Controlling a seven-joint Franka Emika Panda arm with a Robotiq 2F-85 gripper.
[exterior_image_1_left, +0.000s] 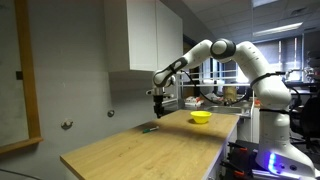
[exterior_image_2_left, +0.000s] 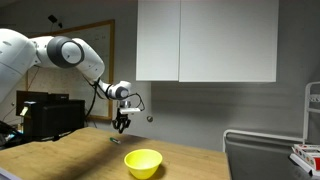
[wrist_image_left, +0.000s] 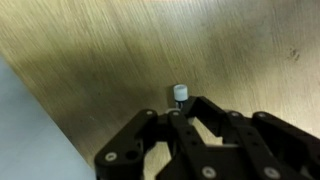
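My gripper is shut in the wrist view, its dark fingers pointing down over the wooden table. Between the fingertips shows a small object with a round pale end (wrist_image_left: 181, 92); the fingers hide most of the rest. In exterior view 1 the gripper (exterior_image_1_left: 157, 110) is above the far part of the table. A small dark object (exterior_image_1_left: 150, 129) lies on the wood below it and slightly to the left. Exterior view 2 also shows that small object (exterior_image_2_left: 115, 140) on the table beneath the gripper (exterior_image_2_left: 121, 128).
A yellow bowl (exterior_image_1_left: 201, 117) stands on the table to the right in exterior view 1; in exterior view 2 this yellow bowl (exterior_image_2_left: 143, 163) is in front. A wall cabinet (exterior_image_1_left: 118, 35) overhangs the back edge. Broad bare wood (exterior_image_1_left: 120, 155) lies at the near left.
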